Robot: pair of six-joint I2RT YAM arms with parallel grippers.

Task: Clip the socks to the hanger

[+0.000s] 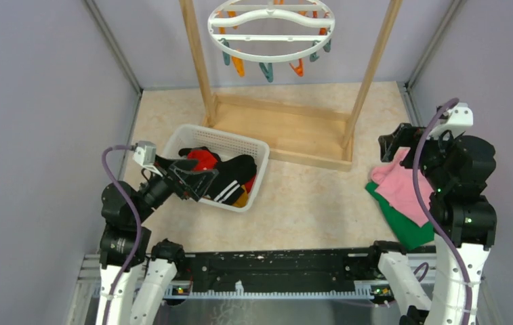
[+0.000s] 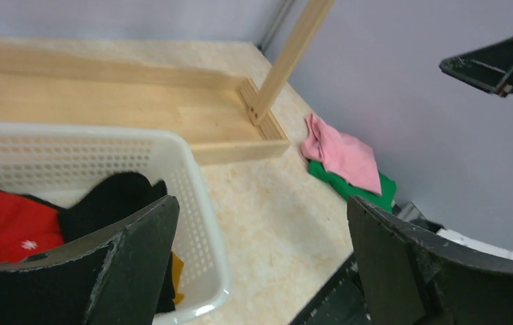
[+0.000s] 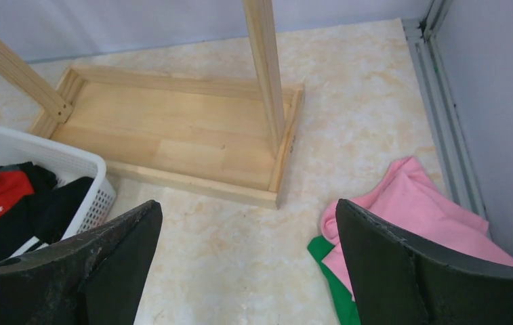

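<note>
Dark, red and yellow socks (image 1: 236, 172) lie in a heap inside the white basket (image 1: 259, 177) at the left of the table. Overhead at the back hangs a round white hanger (image 1: 272, 38), with orange and teal clips (image 1: 266, 71) dangling empty along its front. My left gripper (image 1: 204, 186) is above the basket's front left part, open and empty. In the left wrist view its fingers (image 2: 138, 257) stand wide apart. Over the right side of the table, my right gripper (image 1: 390, 143) is also open, its fingers (image 3: 121, 261) apart with nothing between them.
A pink cloth (image 1: 406, 189) lies on a green cloth (image 1: 409, 227) at the table's right. The hanger's wooden stand has two posts (image 1: 374, 64) and a tray-like base (image 1: 287, 128) behind the basket. Bare table (image 1: 314, 210) lies between basket and cloths.
</note>
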